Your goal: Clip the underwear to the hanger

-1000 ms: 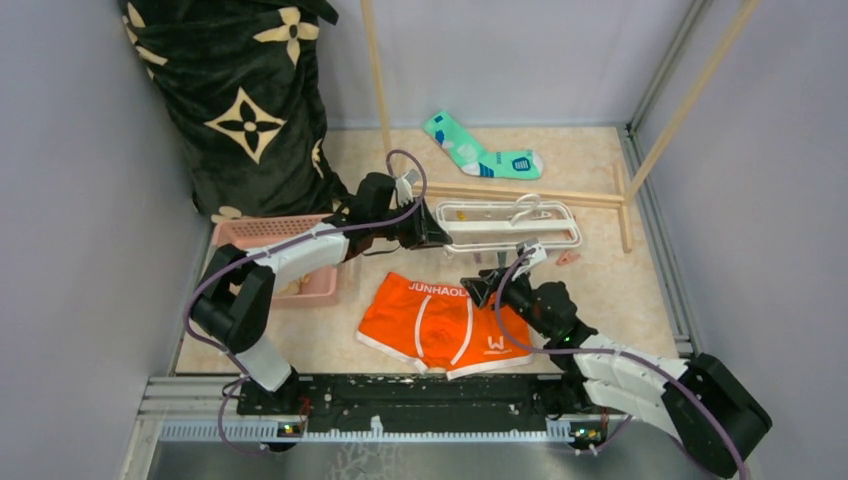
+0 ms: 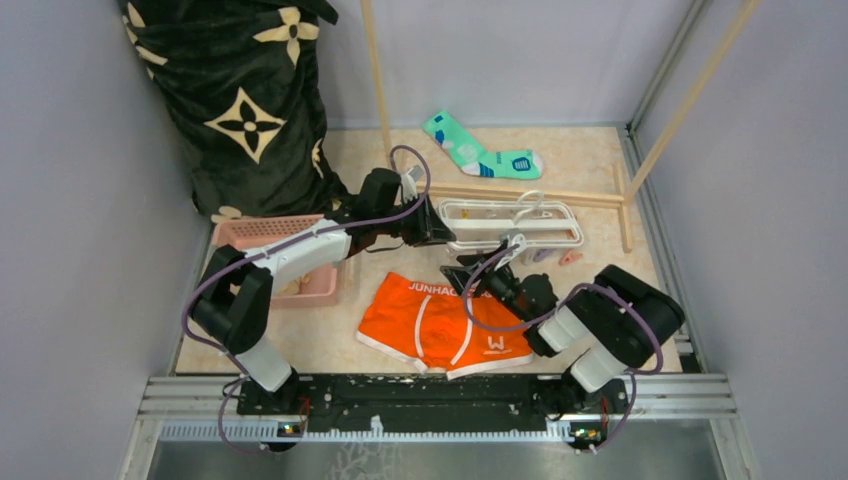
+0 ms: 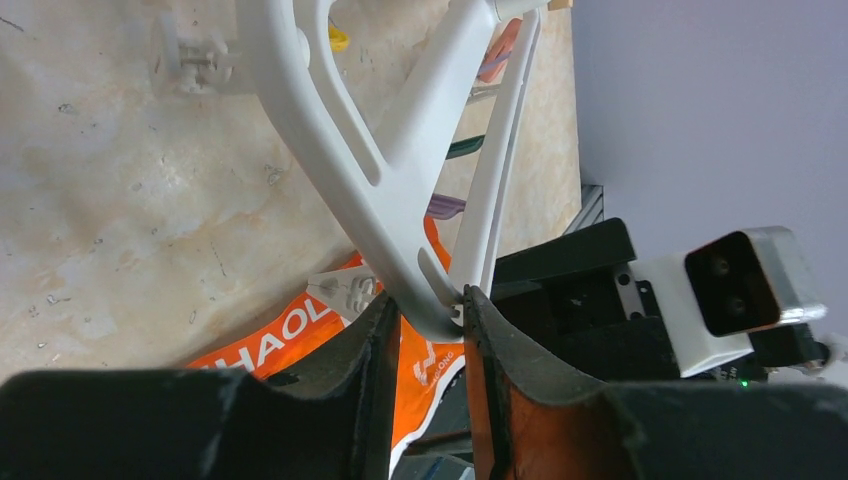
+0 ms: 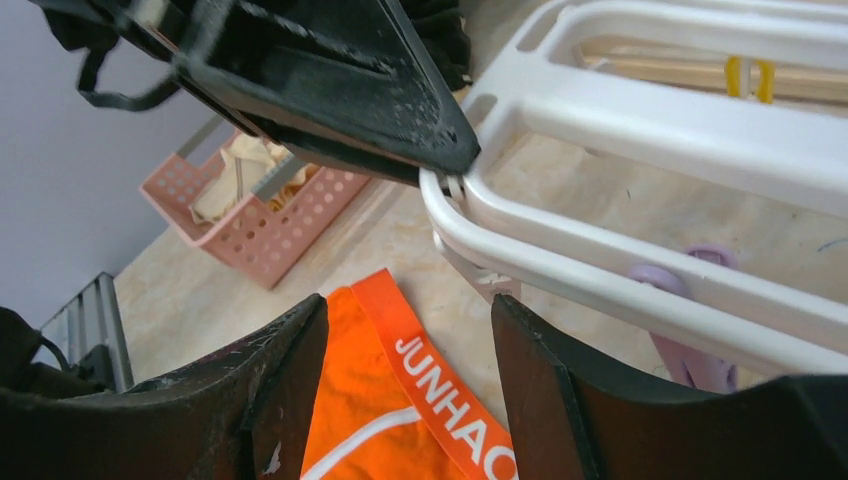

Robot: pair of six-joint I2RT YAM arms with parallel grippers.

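Orange underwear [image 2: 430, 325] with a "JUNHAO" waistband lies flat on the table below the white hanger [image 2: 505, 225]. My left gripper [image 2: 440, 238] is shut on the hanger's front left corner and holds the frame up off the table; its fingers pinch that corner in the left wrist view. Several clips hang from the hanger, among them a pale clip [image 4: 485, 275] near the held corner and a purple clip [image 4: 690, 335]. My right gripper is open, its fingers below the hanger's left end, with the pale clip beyond them and nothing visible between the tips.
A pink basket [image 2: 328, 285] stands at the left beside a dark patterned cushion [image 2: 240, 110]. A green sock [image 2: 485, 155] lies behind the wooden bar [image 2: 560, 197] of a stand. Bare table shows between basket and underwear.
My right gripper has moved left and slightly up toward the hanger's held corner, its elbow swinging inward. The left arm and hanger have barely shifted; the underwear stays put.
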